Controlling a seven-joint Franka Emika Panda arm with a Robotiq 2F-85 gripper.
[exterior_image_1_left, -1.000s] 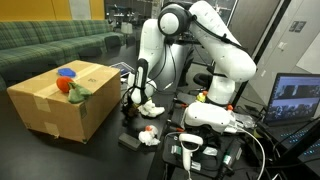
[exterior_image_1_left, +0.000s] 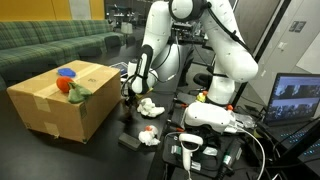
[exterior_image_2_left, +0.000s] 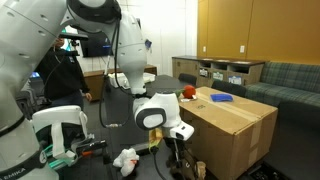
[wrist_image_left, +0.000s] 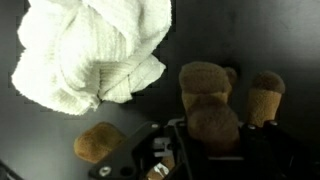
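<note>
A brown plush-looking toy (wrist_image_left: 205, 85) with stubby limbs sits between the fingers of my gripper, which is shut on it. Its full shape is partly hidden by the dark fingers in the wrist view. In exterior view 1 my gripper (exterior_image_1_left: 129, 96) is low, beside the right end of the cardboard box (exterior_image_1_left: 62, 102). Exterior view 2 shows a brown shape (exterior_image_2_left: 197, 170) under the white wrist, near the box's side; its detail is dim there.
White cloth (wrist_image_left: 95, 45) lies at upper left in the wrist view, with a brown rounded object (wrist_image_left: 98, 142) below it. A white lump (exterior_image_1_left: 150, 135) and a dark block (exterior_image_1_left: 124, 143) lie in front. Red, blue and green items top the box.
The arm has tilted, and its upper part stands further right in exterior view 1. The gripper has shifted slightly left, toward the box. The box and the white things stay put.
</note>
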